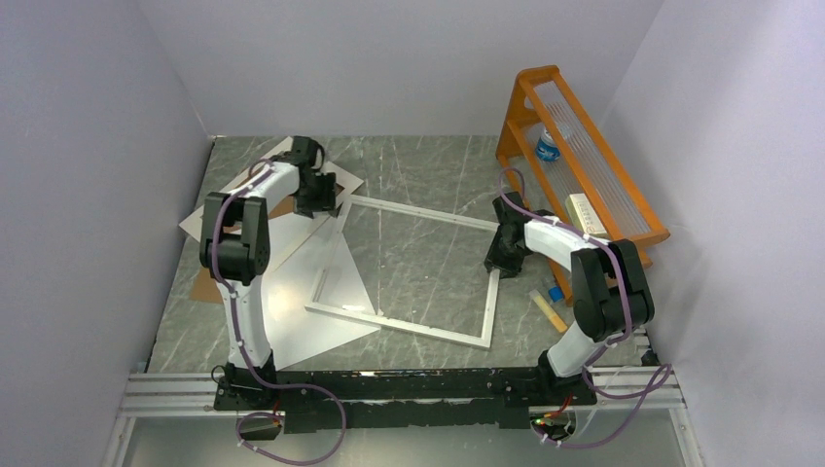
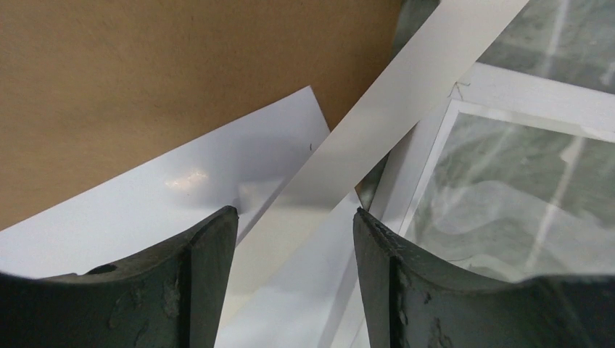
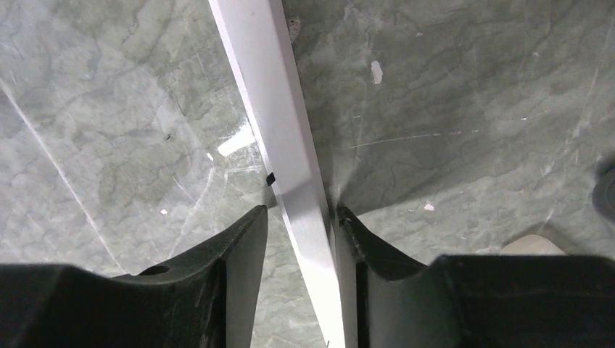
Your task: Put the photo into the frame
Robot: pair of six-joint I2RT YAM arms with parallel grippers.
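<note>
The white frame [image 1: 418, 328] lies on the grey surface, a clear pane visible inside it in the left wrist view. To its left are white sheets [image 2: 159, 196], a brown board [image 2: 181, 65] and a cream strip-edged piece [image 2: 391, 94]; I cannot tell which is the photo. My left gripper is open above these sheets, beside the frame's upper left corner. My right gripper is open over the frame's right bar [image 3: 279, 123], its fingers on either side of the bar.
A wooden rack [image 1: 608, 156] holding a blue-white container [image 1: 547, 146] and a pale box [image 1: 584, 214] stands at the right. A yellow stick [image 1: 548, 310] lies near it. The back middle is clear.
</note>
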